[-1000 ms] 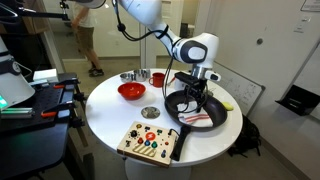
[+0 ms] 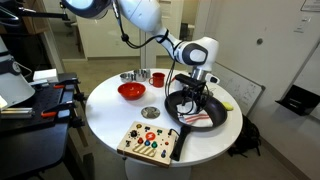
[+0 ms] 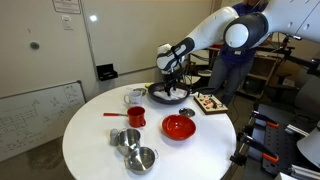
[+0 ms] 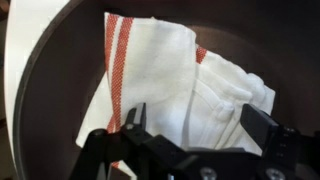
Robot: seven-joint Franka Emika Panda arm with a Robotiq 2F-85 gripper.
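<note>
A white towel with red stripes [image 4: 165,75] lies bunched inside the dark pan [image 4: 235,35], filling much of the wrist view. My gripper is just over the cloth, its fingers apart at the lower edge of that view. Both fingertips look close to the towel; whether they touch it, I cannot tell. In exterior view 1 the gripper [image 2: 193,103] points down into the pan [image 2: 208,120], and part of the towel [image 2: 196,117] shows beneath it. The arm hides some of the pan there.
On the round white table [image 2: 105,105] stand a red bowl [image 2: 131,91], a red cup [image 2: 158,79] and metal pots [image 3: 126,139]. A wooden board with knobs [image 2: 148,142] is beside the pan handle [image 2: 180,143]. A yellow item [image 2: 227,106] lies behind the pan.
The gripper has come down slightly toward the towel in the pan over the last second. The other things on the table have stayed in place.
</note>
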